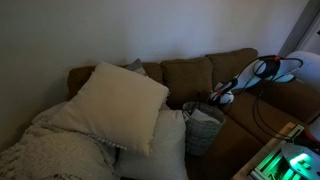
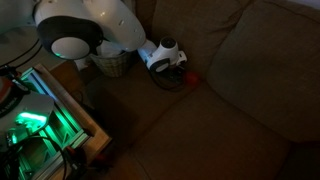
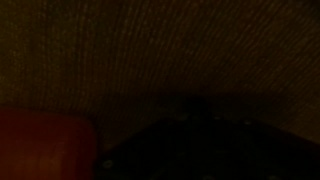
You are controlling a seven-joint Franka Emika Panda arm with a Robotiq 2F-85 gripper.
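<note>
Against the sofa's brown fabric, my gripper [image 2: 186, 75] is low on the seat near the backrest. In the wrist view the gripper is a dark outline with its fingers together, and nothing shows between them. A red object [image 3: 45, 145] fills the lower left corner there, beside the gripper; the same red thing [image 2: 192, 77] appears small next to the fingertips in exterior view 2. Whether they touch it cannot be told in this dim light. Exterior view 1 has the gripper [image 1: 214, 98] just behind the basket's right side.
A woven basket [image 1: 201, 130] with pale contents stands on the sofa beside the arm. Large white pillows [image 1: 115, 105] and a fluffy blanket [image 1: 50, 152] cover the left end. A lit green-edged stand [image 2: 50, 125] is near the arm's base. The seat [image 2: 210, 135] is clear at front and right.
</note>
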